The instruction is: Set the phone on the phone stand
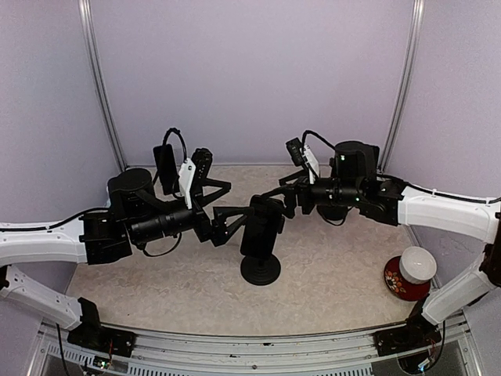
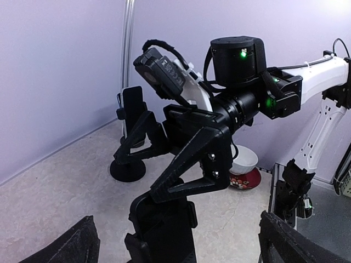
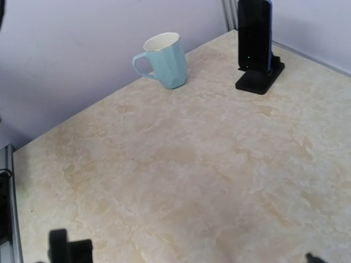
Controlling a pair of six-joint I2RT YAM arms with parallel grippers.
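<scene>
A black phone stand (image 1: 260, 235) on a round base stands in the middle of the table, its upper plate also large in the left wrist view (image 2: 167, 230). Whether a phone rests on it cannot be told. My left gripper (image 1: 235, 207) is open just left of the stand's top; its dark fingers frame the stand in its own view. My right gripper (image 1: 286, 192) is open at the stand's upper edge, its fingers above it in the left wrist view. A phone (image 3: 253, 35) stands upright on another black stand in the right wrist view.
A blue mug (image 3: 167, 66) stands by the wall in the right wrist view. A white bowl (image 1: 417, 262) on a red plate (image 1: 395, 286) sits at the front right. More black objects at the back right are partly hidden by the right arm.
</scene>
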